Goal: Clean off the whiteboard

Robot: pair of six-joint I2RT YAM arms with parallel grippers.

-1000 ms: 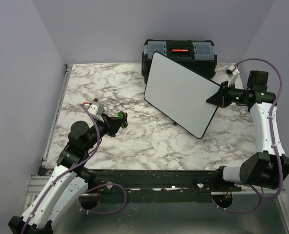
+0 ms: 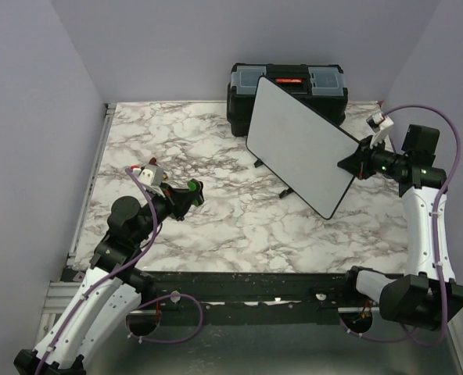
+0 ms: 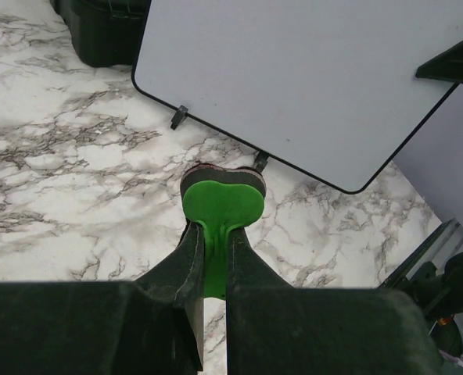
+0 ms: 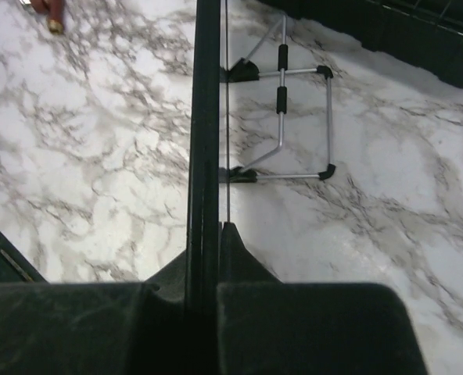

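Observation:
The whiteboard (image 2: 298,144), white with a thin black rim, leans at a slant in the top view, its face apparently blank apart from a tiny dark speck visible in the left wrist view. My right gripper (image 2: 358,162) is shut on its right edge; the right wrist view sees the board nearly edge-on. A green-handled eraser with a dark pad (image 3: 222,201) sits in my left gripper, which is shut on its handle, well to the left of the board and apart from it. Behind the board stands a wire stand (image 4: 329,125), its black feet (image 2: 286,192) peeking out below.
A black toolbox (image 2: 325,105) with clear-lidded compartments stands at the back, partly covered by the board. A reddish-brown pipe-like fitting (image 4: 55,16) lies at the left of the table. The marble tabletop (image 2: 216,242) is bare across the middle and front.
The board, in my right gripper, went to the right. My left arm stays still.

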